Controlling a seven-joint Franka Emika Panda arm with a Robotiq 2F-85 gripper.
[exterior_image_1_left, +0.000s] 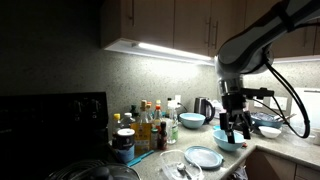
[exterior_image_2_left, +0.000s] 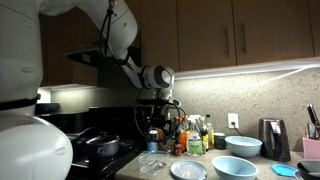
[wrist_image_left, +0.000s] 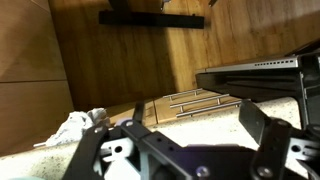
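Observation:
My gripper (exterior_image_1_left: 238, 136) points down near the counter's front edge, its fingers apart. In the wrist view the gripper is open, and nothing shows between its fingers. Below it are the light counter edge, an open drawer or rack front (wrist_image_left: 250, 78) and the wooden floor (wrist_image_left: 130, 60). A pale plate (exterior_image_1_left: 204, 157) lies on the counter to the gripper's left in exterior view 1. A clear container (exterior_image_1_left: 176, 165) stands beside that plate. Behind the arm, partly hidden, is a light blue bowl (exterior_image_1_left: 225, 140).
Several bottles (exterior_image_1_left: 152, 125) and a blue-labelled jar (exterior_image_1_left: 123, 146) crowd the back of the counter. Pans (exterior_image_2_left: 95, 145) sit on the stove. A dark kettle (exterior_image_2_left: 272, 138) and another blue bowl (exterior_image_2_left: 243, 145) are at the right. A white cloth (wrist_image_left: 75, 127) lies by the counter edge.

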